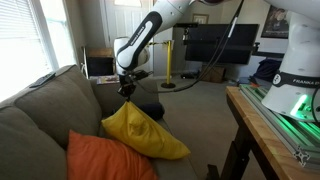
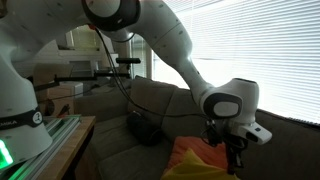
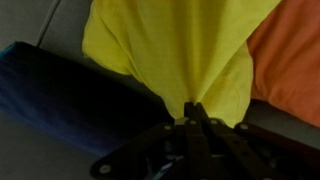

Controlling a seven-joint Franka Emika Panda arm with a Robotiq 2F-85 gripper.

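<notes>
A yellow pillow or cloth [image 1: 146,135] lies on the grey couch, its upper corner drawn up into a peak. At that peak my gripper [image 1: 128,97] is shut on a pinch of the yellow fabric. In the wrist view, folds of the yellow fabric [image 3: 180,45] gather to the closed fingertips of the gripper. From the second exterior view, the yellow fabric [image 2: 205,160] shows only partly, below the arm, and the fingertips are hard to make out there.
An orange pillow [image 1: 95,155] sits beside the yellow one, on the couch [image 1: 35,120]. A dark blue cushion [image 3: 70,95] lies on the other side. The wooden table edge [image 1: 265,125] stands at right, with open floor between it and the couch.
</notes>
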